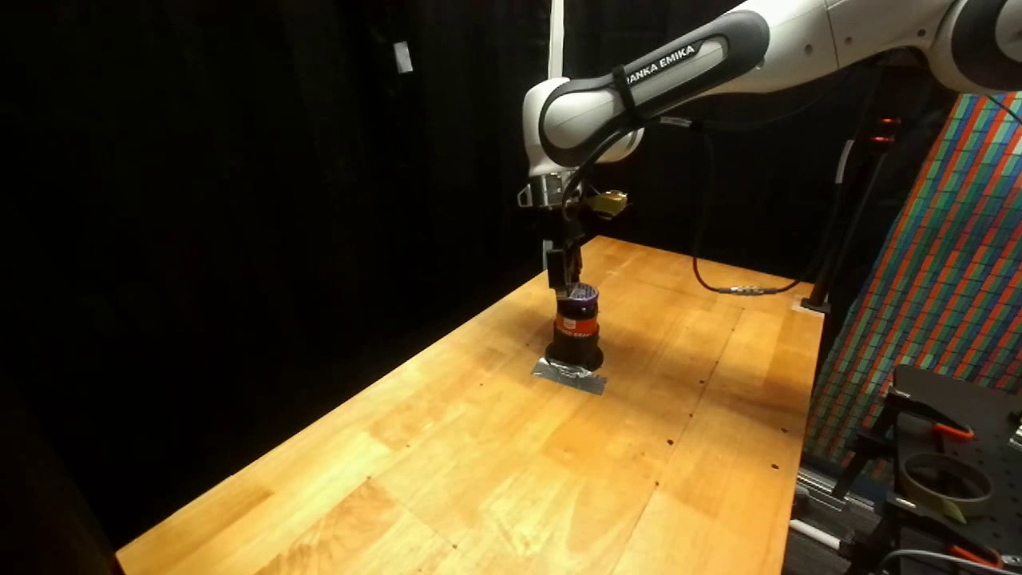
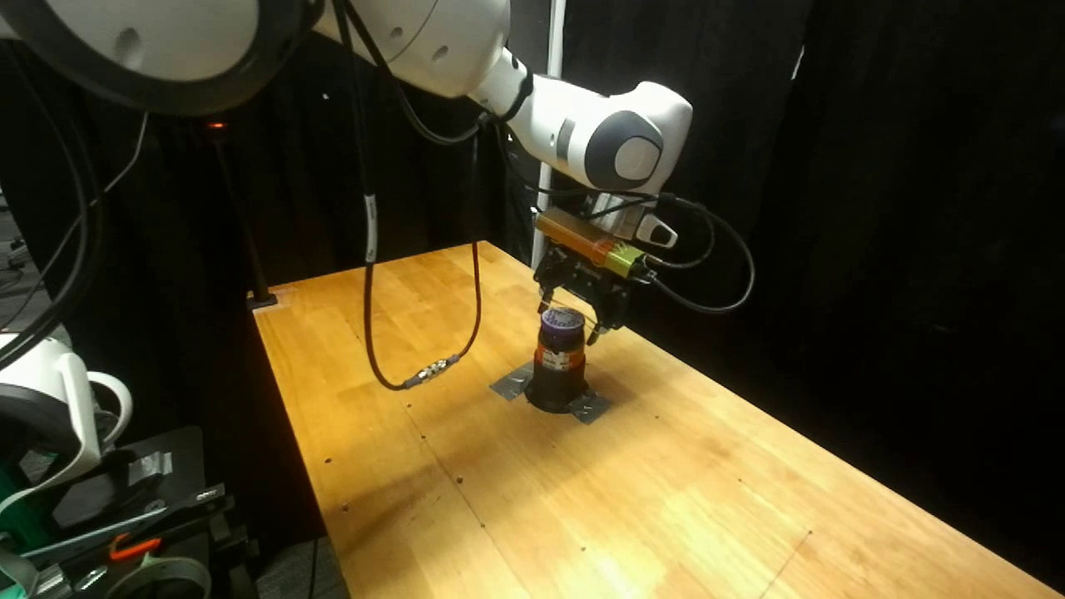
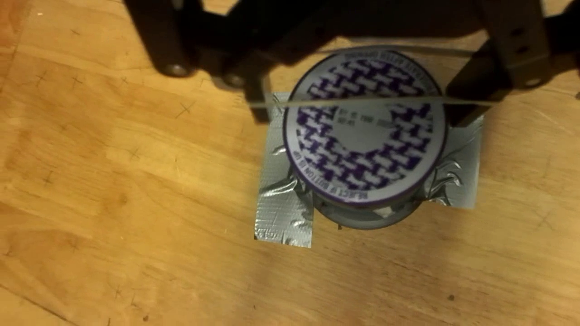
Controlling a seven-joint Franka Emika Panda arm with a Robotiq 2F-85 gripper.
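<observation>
A dark jar with a purple-and-white patterned lid [image 3: 364, 125] and an orange label [image 1: 576, 327] stands upright in a black round base [image 2: 555, 398]. Silver tape [image 3: 285, 201] holds the base to the wooden table. My gripper points down at the lid, its fingers wide apart. In the wrist view, one finger [image 3: 259, 95] is left of the lid with a small gap; the other overlaps or nearly meets its right edge, and contact cannot be judged. A thin pale band [image 3: 364, 101] stretches between the fingers, passing across the view of the lid.
Bare wooden tabletop [image 1: 460, 460] surrounds the jar. A cable with a metal connector [image 2: 432, 370] hangs from the arm over the table. Beyond the table edge, a dark side surface [image 1: 958, 402] carries a tape roll [image 1: 946, 482] and clamps.
</observation>
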